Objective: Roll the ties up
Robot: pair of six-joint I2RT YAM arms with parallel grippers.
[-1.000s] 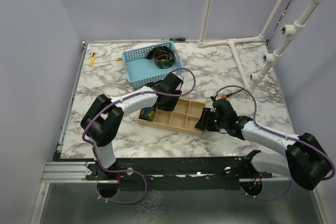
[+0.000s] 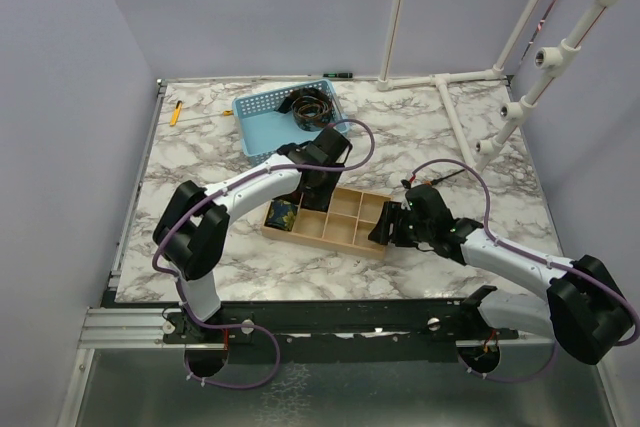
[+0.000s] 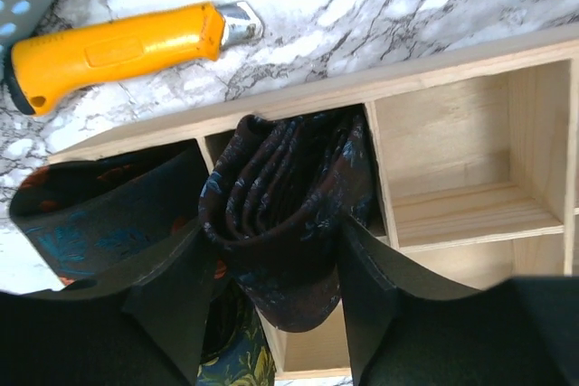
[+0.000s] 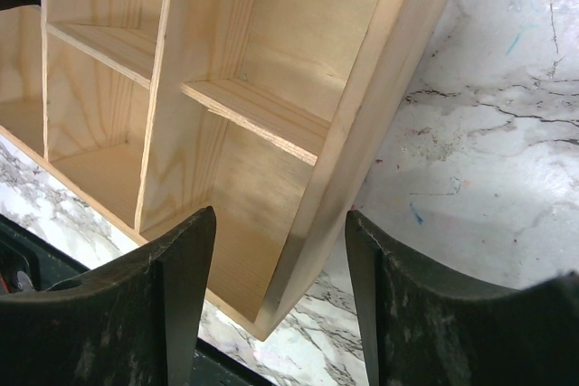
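A dark rolled tie with blue flowers (image 3: pixel 298 268) stands folded in a back compartment of the wooden box (image 3: pixel 470 65), its front part bulging over the divider. My left gripper has one finger on each side of this roll, which fills the gap; whether they press on it cannot be told. To its left lie another dark rolled tie (image 3: pixel 109 210) and a green-yellow patterned tie (image 3: pixel 237 341), both partly hidden by the gripper. At the box's right front corner, my right gripper is open, fingers on either side of the end wall.
The right-hand compartments (image 2: pixel 375 209) are empty. Behind the box stands a blue basket (image 2: pixel 262 132) with dark coiled ties (image 2: pixel 310 109). A yellow-handled tool (image 3: pixel 118 51) lies close behind the box. Marble tabletop (image 2: pixel 430 292) is clear in front.
The left gripper has shifted very slightly toward the back over the box. The right gripper has moved a touch at the box corner.
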